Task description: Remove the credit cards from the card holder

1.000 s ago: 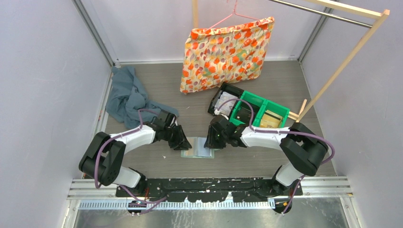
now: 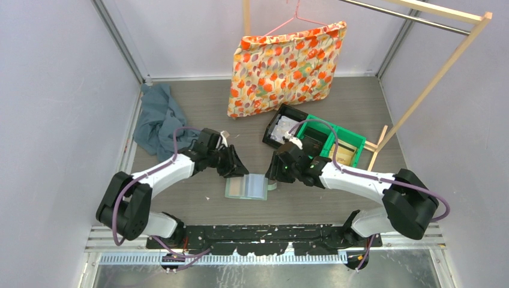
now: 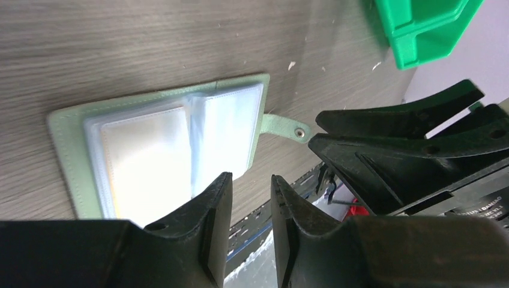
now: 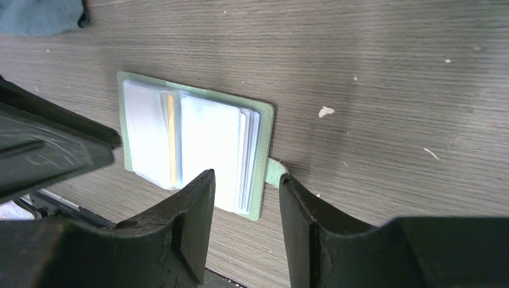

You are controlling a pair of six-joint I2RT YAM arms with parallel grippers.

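The mint card holder lies open flat on the table, clear sleeves on both halves; its snap strap sticks out on the right. White and pale cards show in the sleeves, with an orange edge along the middle. My left gripper hangs over the holder's upper left part in the top view, open, nothing between its fingers. My right gripper is above the holder's right edge by the strap, part open, nothing seen between its fingers.
Green bins and a black box stand behind my right gripper. A blue-grey cloth lies at the left; floral fabric hangs at the back. Table in front of the holder is clear.
Both arms have pulled back slightly from the holder, the left upward in the top view, the right to the right, uncovering more of the holder.
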